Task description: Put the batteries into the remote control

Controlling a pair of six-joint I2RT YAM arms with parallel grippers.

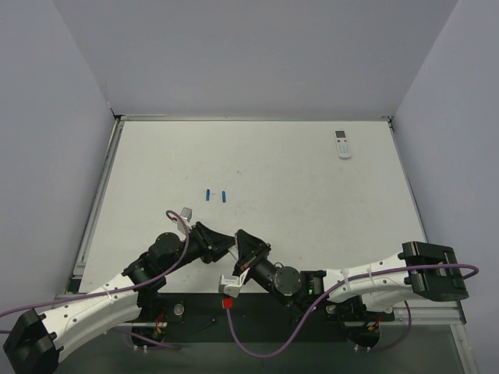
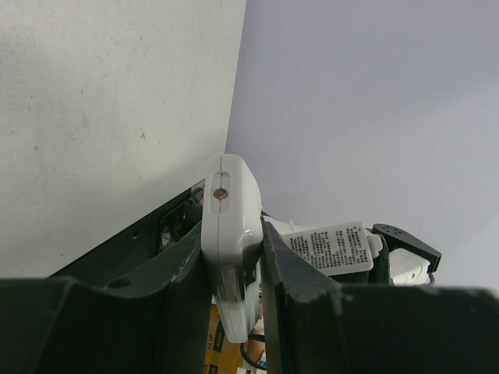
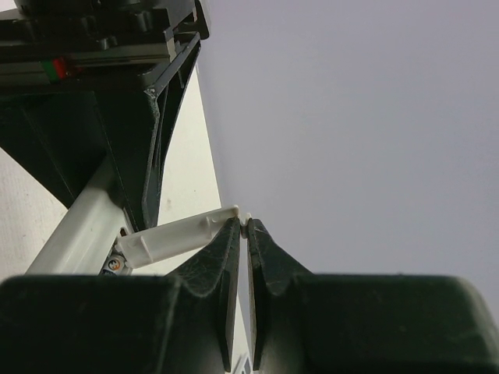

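Observation:
A white remote control (image 2: 226, 241) stands between the fingers of my left gripper, which is shut on it. In the right wrist view the remote's body (image 3: 76, 226) is partly covered by the left fingers. A white battery cover (image 3: 175, 237) sticks out from it at an angle, and a metal contact (image 3: 115, 264) shows beside its base. My right gripper is shut at the cover's far end, a thin white edge showing between its tips. Two blue batteries (image 1: 208, 195) lie apart on the white table. From above, the arms mostly hide the remote.
A second white remote (image 1: 343, 145) with a dark screen lies at the table's far right. Apart from the batteries and the second remote, the middle and back of the table (image 1: 273, 164) are clear. Both grippers are close together near the front edge, above the table.

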